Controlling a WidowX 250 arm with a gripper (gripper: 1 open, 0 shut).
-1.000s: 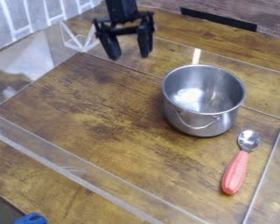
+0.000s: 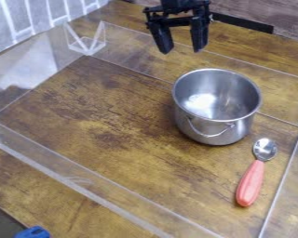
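My black gripper [image 2: 179, 35] hangs at the top of the camera view, open, with nothing visible between its fingers. It is above and behind a steel pot [image 2: 215, 108] with a wire handle, which stands right of centre on the wooden surface. A spoon with a pink handle [image 2: 251, 180] lies below and to the right of the pot, its metal bowl end toward the back.
Clear plastic walls surround the wooden work area [image 2: 89, 130], whose left and middle are bare. A blue object [image 2: 33, 231] is at the bottom left corner, outside the walls.
My gripper has moved to the right and up in the view, from above the back left to behind the pot. The pot and spoon have not moved.
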